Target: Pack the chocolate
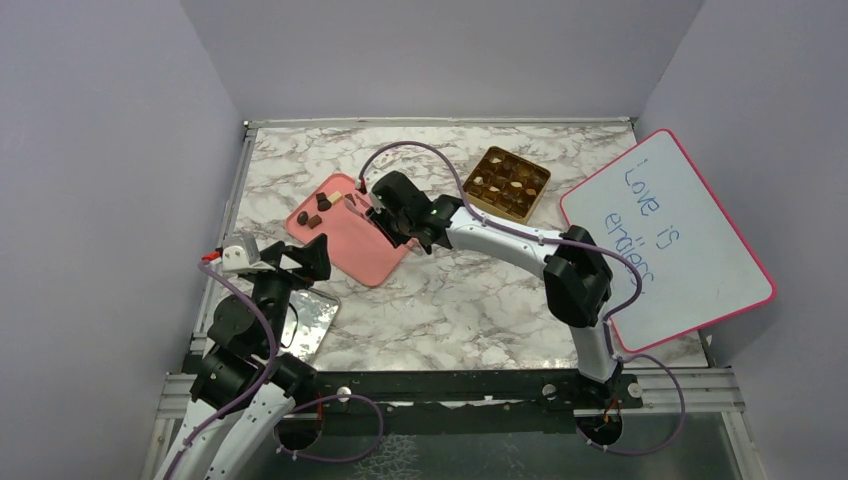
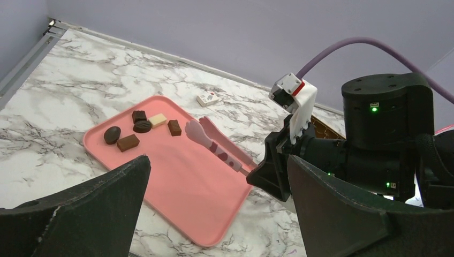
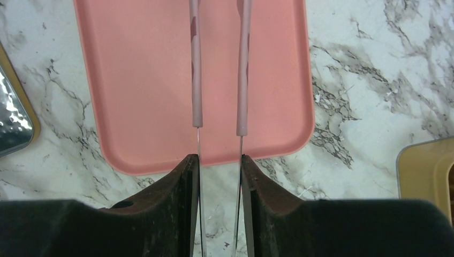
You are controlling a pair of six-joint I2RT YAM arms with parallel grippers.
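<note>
The pink salmon tray (image 2: 187,198) holds several chocolates: a dark oval piece (image 2: 112,135), a brown block (image 2: 127,142), a dark square (image 2: 138,116), a cream piece (image 2: 157,120) and a brown piece (image 2: 174,127) among them. My right gripper is shut on pink-tipped tongs (image 2: 215,148). Their two arms stand apart over the tray, with no chocolate visible between the tips in the left wrist view; those tips are cut off in the right wrist view. My left gripper is open and empty, left of the tray. A gold box (image 1: 505,185) with partly filled compartments stands at back right.
A small white block (image 2: 207,99) lies behind the tray. The silver lid-like tray (image 1: 313,320) is beside the left arm. At right stands a whiteboard (image 1: 670,250) with blue writing. Marble table (image 1: 450,320) is clear in front.
</note>
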